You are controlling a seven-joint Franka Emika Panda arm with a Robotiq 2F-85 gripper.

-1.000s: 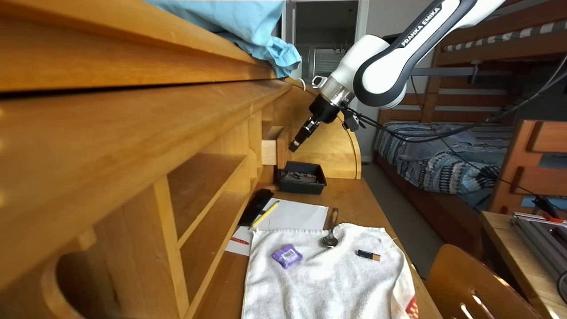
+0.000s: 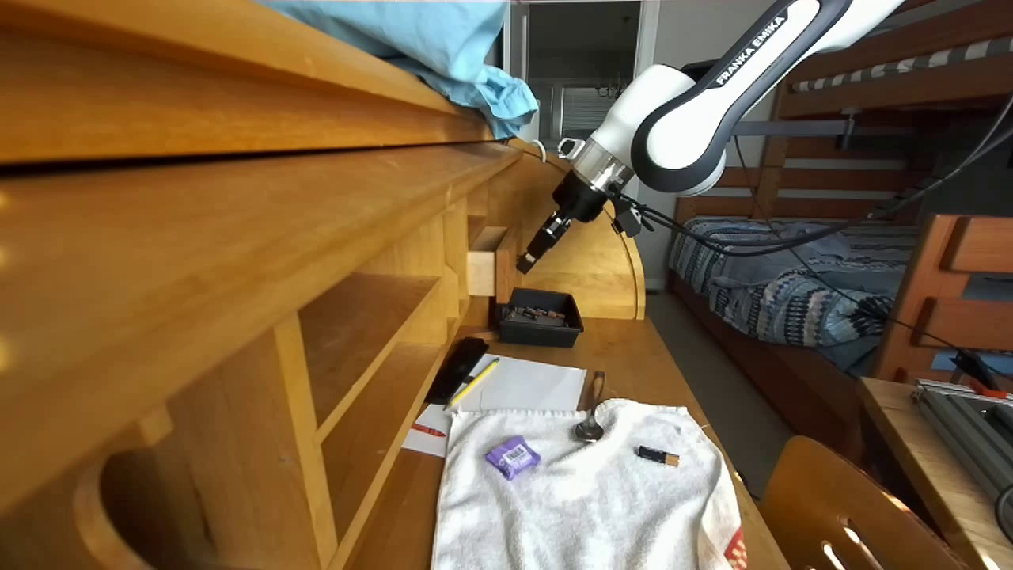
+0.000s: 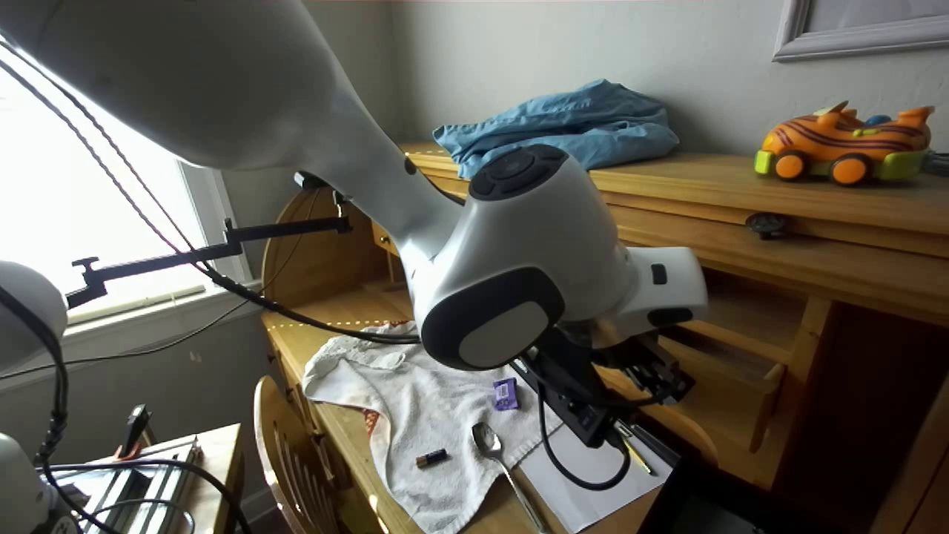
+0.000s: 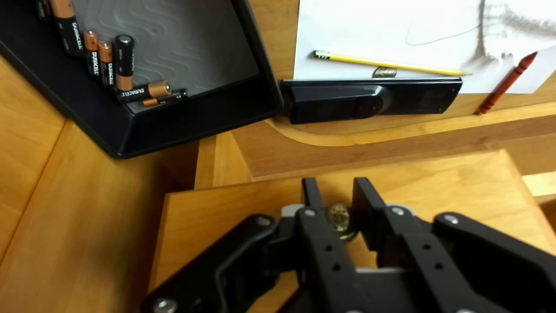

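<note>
In the wrist view my gripper is at the wooden drawer front [image 4: 448,190], its fingers on either side of a round brass-coloured knob [image 4: 339,218]. The fingers are shut on this knob, which partly hides behind the right finger. Exterior view 1 has the small drawer [image 2: 482,270] standing out from the desk hutch, with the gripper [image 2: 525,263] at its front. From the other side, the pulled-out drawer [image 3: 729,383] shows beside the gripper [image 3: 673,384]. What lies inside the drawer cannot be seen.
Below the drawer stands a black tray [image 4: 208,112] with several batteries. Beside it lie a black stapler-like object [image 4: 417,96], a pencil [image 4: 388,63] and a crayon [image 4: 506,83]. A white towel [image 2: 570,513] bears a purple packet [image 2: 513,457], a spoon [image 2: 589,429] and a battery [image 2: 657,456].
</note>
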